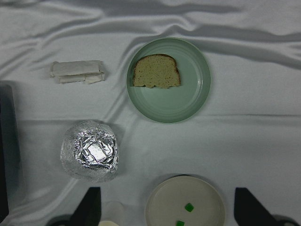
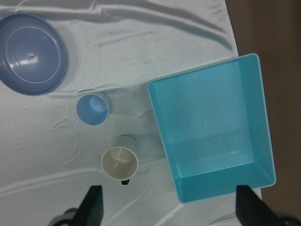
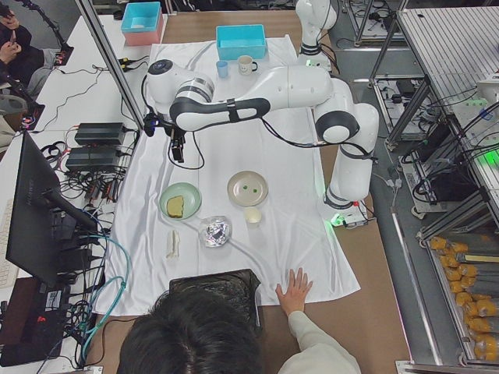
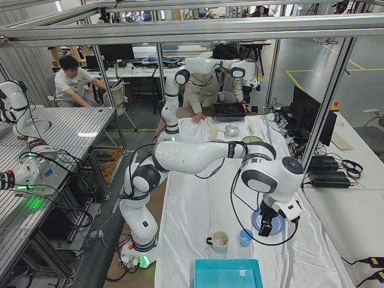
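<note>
In the left wrist view, a bread slice [image 1: 155,70] lies on a green plate [image 1: 193,94]. Below are a foil-topped bowl [image 1: 96,150] and a beige plate [image 1: 164,202] with green pieces. My left gripper hangs above them, open and empty. In the right wrist view, my right gripper is open and empty above a blue plate [image 2: 32,54], a blue cup [image 2: 92,109], a mug [image 2: 119,162] and a turquoise bin [image 2: 211,122].
A folded napkin [image 1: 76,70] lies beside the green plate. A black tray [image 4: 228,111] sits at the table's end, with a person's hand [image 3: 294,292] nearby. The middle of the white cloth is largely clear.
</note>
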